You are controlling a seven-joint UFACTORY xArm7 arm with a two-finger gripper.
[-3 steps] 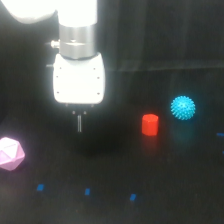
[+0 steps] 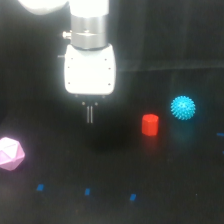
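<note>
My gripper (image 2: 89, 117) hangs from the white hand at the upper left of the camera view. Its two thin fingers stand side by side, nearly touching, and nothing shows between them. A small red block (image 2: 150, 125) rests on the dark surface, to the right of the fingers and clear of them. Beyond it at the right is a blue spiky ball (image 2: 182, 108). At the left edge lies a pink faceted ball (image 2: 11, 153), also apart from the gripper.
Small blue marks, such as the one at the front middle (image 2: 87, 191), form a row on the dark surface. Wide bare room lies between the pink ball and the red block. A faint seam crosses the back.
The hand has shifted a little to the right and slightly up in the view. The red block and both balls lie where they were.
</note>
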